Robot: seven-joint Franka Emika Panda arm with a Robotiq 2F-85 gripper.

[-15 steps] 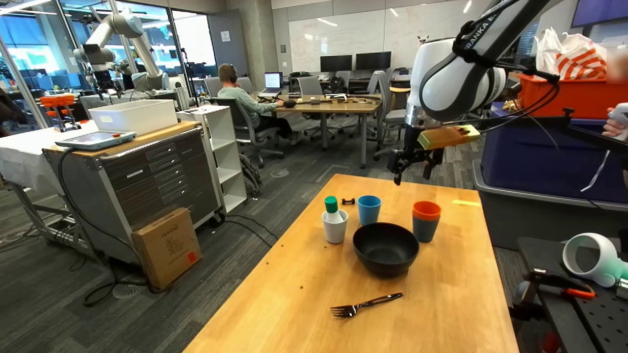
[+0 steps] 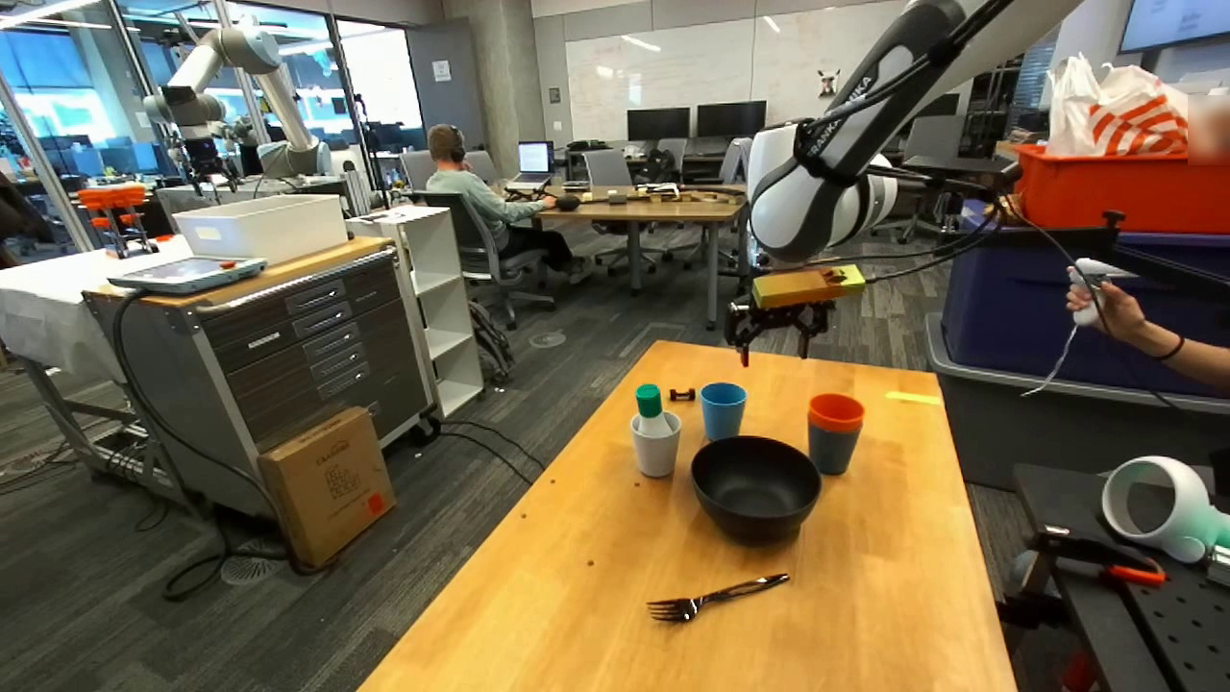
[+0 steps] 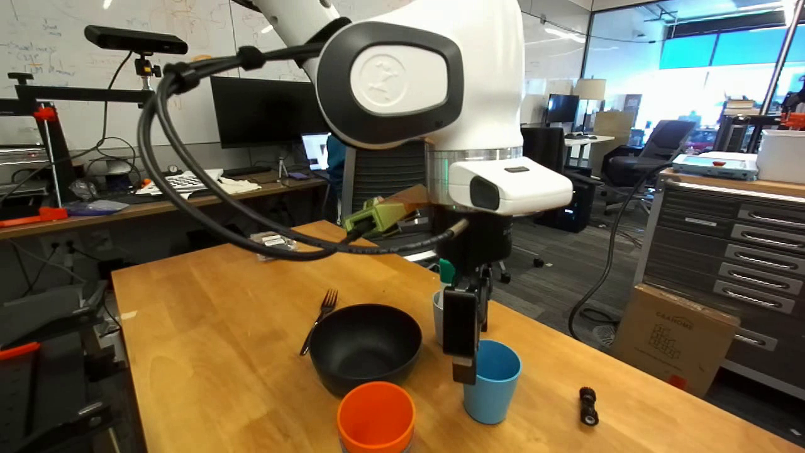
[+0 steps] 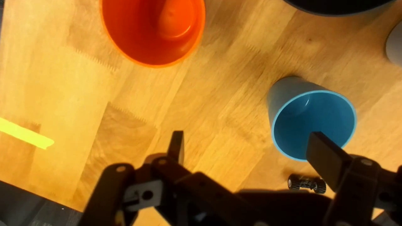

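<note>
My gripper is open and empty, held above the table's far end in exterior view 1. In the wrist view one finger overlaps the near rim of the blue cup (image 4: 312, 124), which stands upright and empty below. An orange cup (image 2: 836, 408) sits nested in a grey one (image 2: 832, 448), right of the black bowl (image 2: 755, 490). To the bowl's left, a white cup (image 2: 656, 448) contains a green-capped bottle (image 2: 649, 403). A small black dumbbell-shaped piece (image 4: 307, 183) lies beside the blue cup. The black fork (image 2: 717, 598) rests in front of the bowl.
Yellow tape (image 2: 914, 398) marks the wooden table (image 2: 876, 577) near its right edge. The table's front half is mostly bare around the fork. A hand with a white controller (image 2: 1095, 277) shows off to the right, away from the table.
In exterior view 1 my gripper has shifted left, toward the side of the blue cup. The hand with the controller has also moved left. Objects on the table have stayed put.
</note>
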